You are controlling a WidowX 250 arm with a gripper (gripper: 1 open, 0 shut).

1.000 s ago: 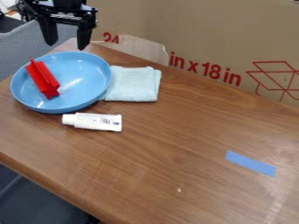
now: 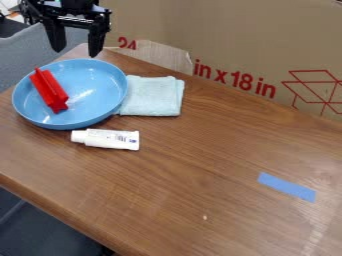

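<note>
My black gripper (image 2: 76,28) hangs at the top left, above the back of the blue plate, open with nothing between its fingers. The blue plate (image 2: 88,105) sits on the wooden table, holding a red object (image 2: 48,89) on its left side. A white tube (image 2: 104,139) lies just in front of the plate. A folded pale cloth (image 2: 154,96) lies right of the plate.
A cardboard box (image 2: 247,50) stands along the back of the table. A strip of blue tape (image 2: 286,186) is on the right of the table (image 2: 201,180), whose middle and front are clear. The table's edge runs at the lower left.
</note>
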